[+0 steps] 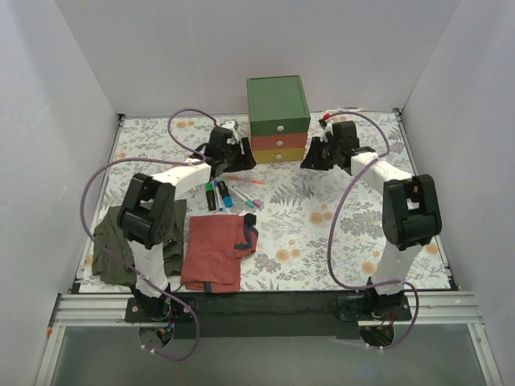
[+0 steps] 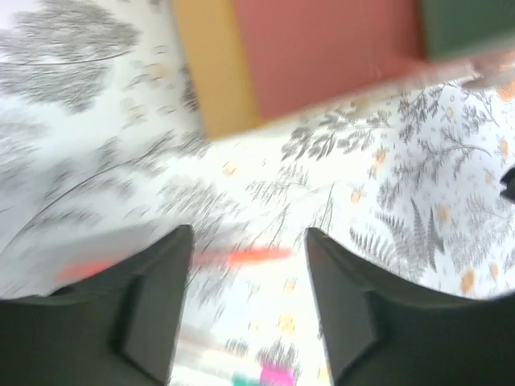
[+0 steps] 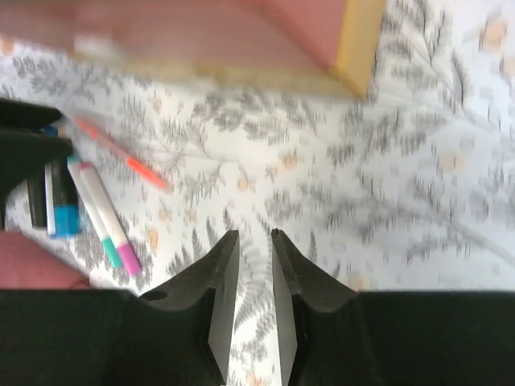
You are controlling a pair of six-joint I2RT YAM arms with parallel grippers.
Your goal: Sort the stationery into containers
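The drawer cabinet stands against the back wall, with a green top (image 1: 278,95), an orange drawer (image 1: 281,141) and a yellow drawer (image 1: 278,155). Just off its front left corner, my left gripper (image 1: 245,157) has its fingers spread, with nothing held; a blurred orange pen (image 2: 257,255) lies beyond them. On the cabinet's right, my right gripper shows a narrow gap between its fingertips and only tablecloth there. Markers lie left of centre: a green-banded one (image 1: 210,198), a blue-capped one (image 1: 225,195) and a purple-ended one (image 1: 255,204).
A red pouch (image 1: 212,249) and a dark green cloth bag (image 1: 117,241) lie at the front left. Behind the right arm, some slim item (image 1: 346,110) rests near the back edge. The tablecloth's centre and front right are clear.
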